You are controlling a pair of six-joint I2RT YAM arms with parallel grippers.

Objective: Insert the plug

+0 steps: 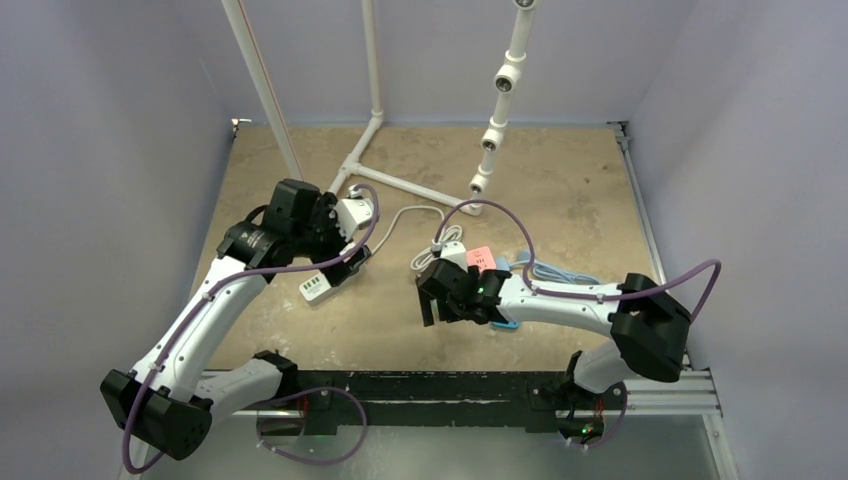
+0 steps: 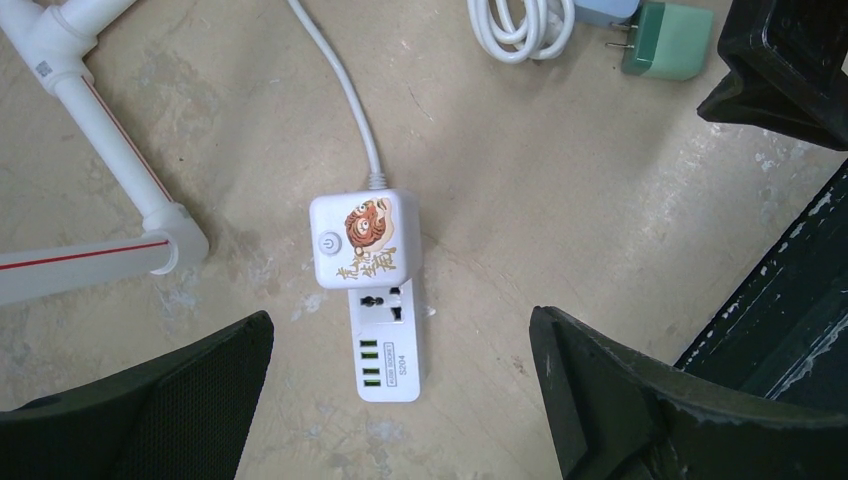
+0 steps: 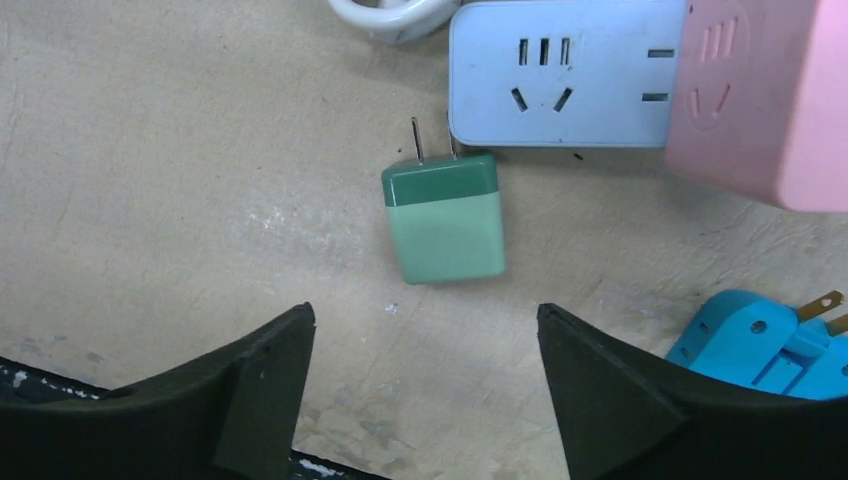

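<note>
A green plug with two metal pins lies on the table beside a light blue socket strip; the left wrist view also shows the plug (image 2: 670, 42). My right gripper hangs open above it, nothing between its fingers, the plug just beyond the fingertips in that view. My left gripper is open over a white power strip (image 2: 403, 355) with a white cube adapter (image 2: 390, 240) at its cabled end, nothing held.
A pink block (image 3: 750, 120) and a blue plug (image 3: 730, 340) lie to the right. A coiled white cable (image 2: 515, 35) sits behind the green plug. White pipes (image 2: 110, 135) stand at the back left; the front middle is clear.
</note>
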